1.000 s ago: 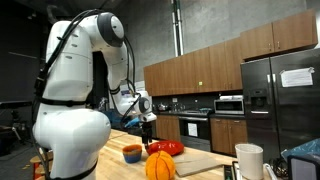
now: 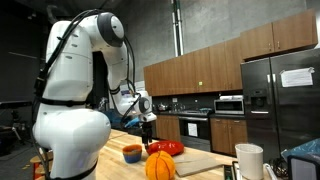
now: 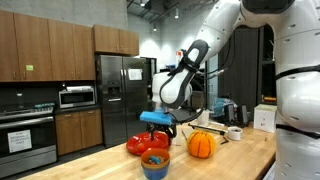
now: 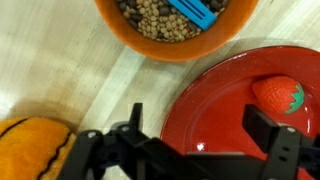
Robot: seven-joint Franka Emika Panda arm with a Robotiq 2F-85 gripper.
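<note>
In the wrist view my gripper stands open, its fingers far apart with nothing between them. Below it lies a red plate (image 4: 205,110), and a strawberry (image 4: 275,94) rests on the plate's right part. An orange-rimmed bowl (image 4: 165,48) at the top holds beans or pebbles and a blue tool (image 4: 196,11). Part of an orange pumpkin (image 4: 32,148) shows at lower left. From outside, the gripper (image 3: 160,129) hangs over the table near the red plate (image 3: 138,147), behind the blue-sided bowl (image 3: 155,170).
Beside the plate stands the pumpkin (image 2: 160,166), and farther right a white mug or canister (image 2: 249,160). A toaster (image 2: 304,163) occupies the right edge. A cutting board lies on the wooden tabletop (image 2: 200,162) between the plate and the canister.
</note>
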